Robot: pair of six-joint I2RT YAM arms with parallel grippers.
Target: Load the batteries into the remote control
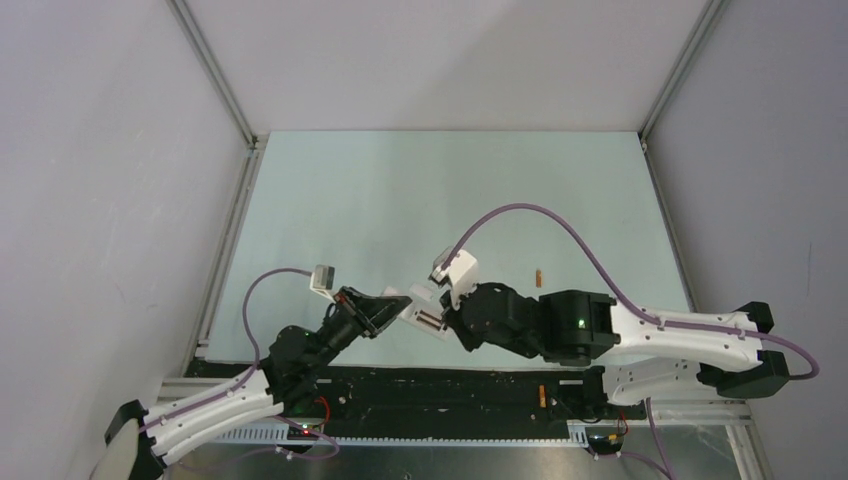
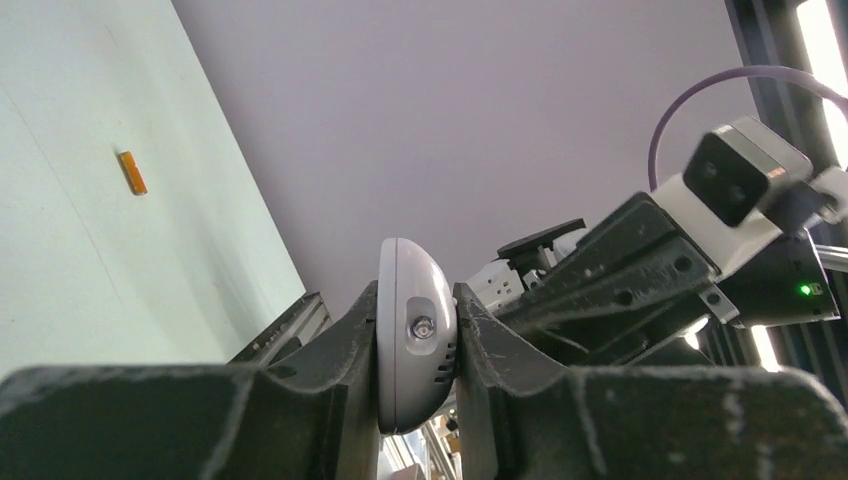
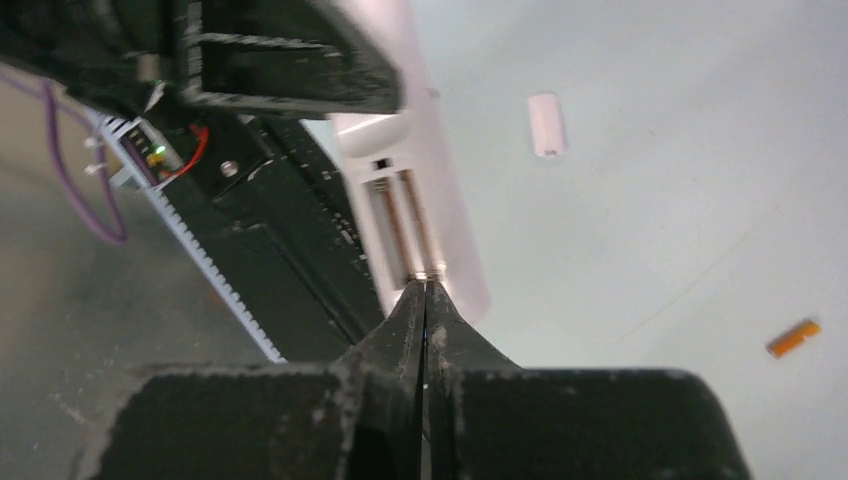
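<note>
The white remote control (image 2: 415, 300) is clamped in my left gripper (image 1: 393, 312), which is shut on it. Its open battery bay (image 3: 405, 220) faces up, showing two long slots. Over the bay's end, in the right wrist view, my right gripper is shut. No orange battery is seen at its fingertips. An orange battery (image 1: 538, 278) lies on the table to the right, also showing in the left wrist view. The small white battery cover (image 3: 546, 124) lies flat on the table beyond the remote.
The pale table (image 1: 400, 200) is clear at the back and left. Both arms meet close together near its front edge. Along that edge runs a black strip (image 1: 440, 400), with a small orange piece (image 1: 542, 396) lying on it.
</note>
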